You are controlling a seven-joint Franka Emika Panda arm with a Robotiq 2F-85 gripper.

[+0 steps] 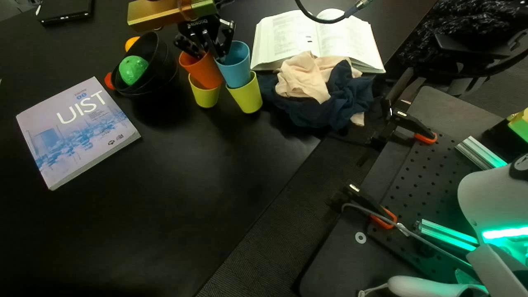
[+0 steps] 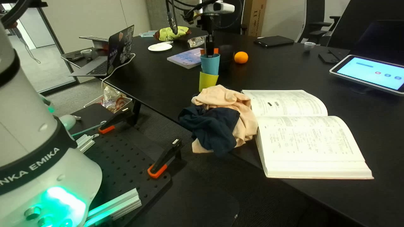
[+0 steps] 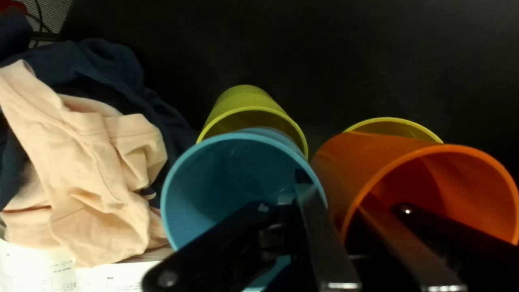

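Tilted above two yellow-green cups, a blue cup point(image 1: 234, 67) and an orange cup point(image 1: 201, 70) stand side by side, each partly inside the yellow-green cup under it. My gripper point(image 1: 210, 54) reaches down into them from above. In the wrist view, one finger goes into the blue cup point(image 3: 219, 180) and the other into the orange cup point(image 3: 365, 158). The gripper is shut on their neighbouring walls. The right yellow-green cup point(image 1: 246, 95) leans, with the left yellow-green cup point(image 1: 205, 95) beside it. Both cup bottoms are hidden inside the lower cups.
Black bowls point(image 1: 161, 59) holding a green ball point(image 1: 132, 69) sit left of the cups. Crumpled beige and navy cloth point(image 1: 307, 79) lies close on the right, before an open book point(image 1: 282, 37). A UIST book point(image 1: 79, 128) lies farther left. The front tabletop is clear.
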